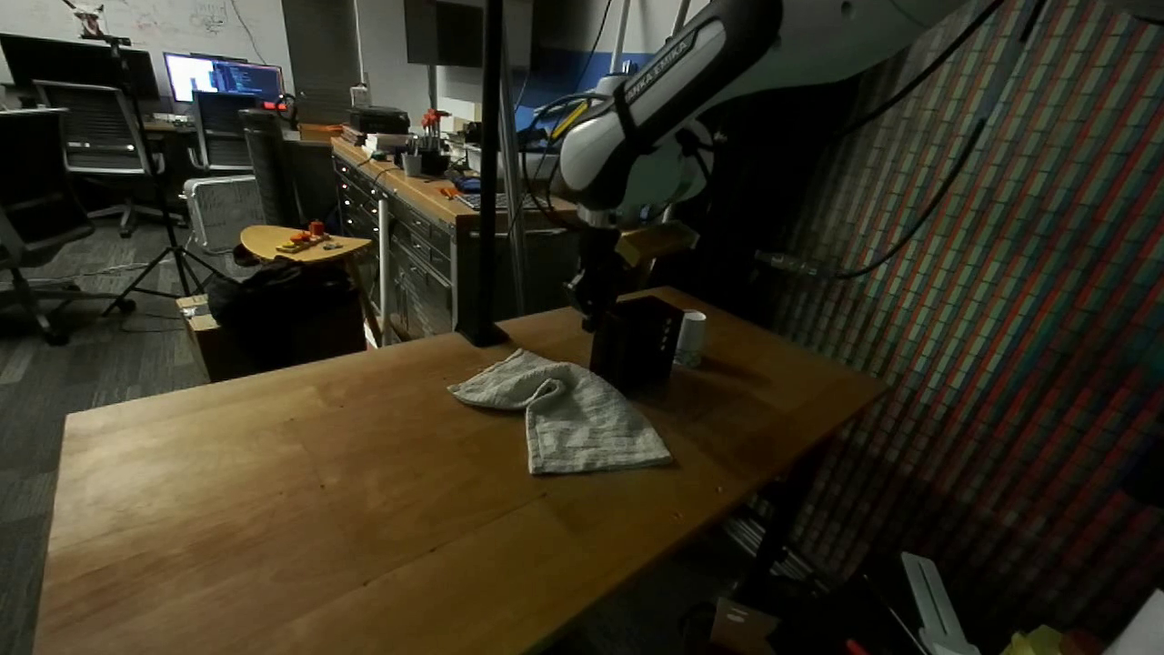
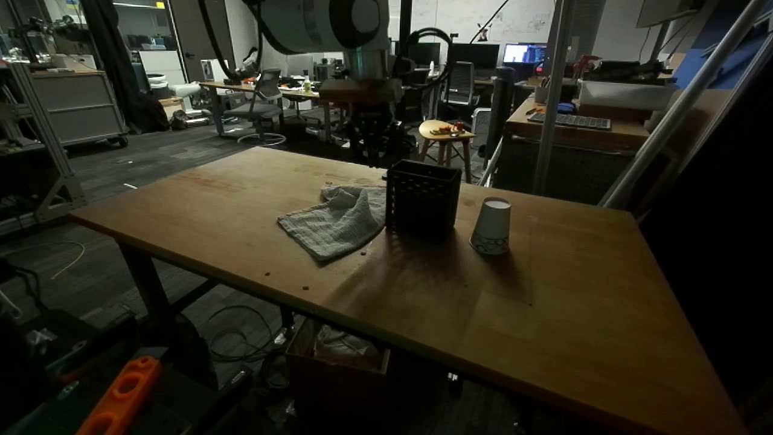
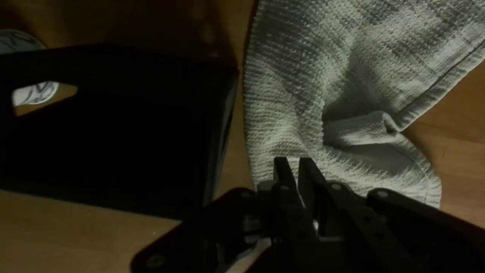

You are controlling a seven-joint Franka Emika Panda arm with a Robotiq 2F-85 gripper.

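Note:
A light grey cloth lies crumpled on the table, with a raised fold near its middle. In the wrist view the cloth spreads beneath and beyond my gripper. A narrow gap separates the two fingertips, and nothing is visibly gripped between them. From outside, the gripper is raised above the table near the black basket. In exterior view 2 the basket stands upright at the cloth's right edge, with the gripper behind and left of it.
An upside-down white paper cup stands on the table beside the basket, on the side away from the cloth. Wide bare wood stretches across the left and front of the table. A dark upright post rises at the back edge.

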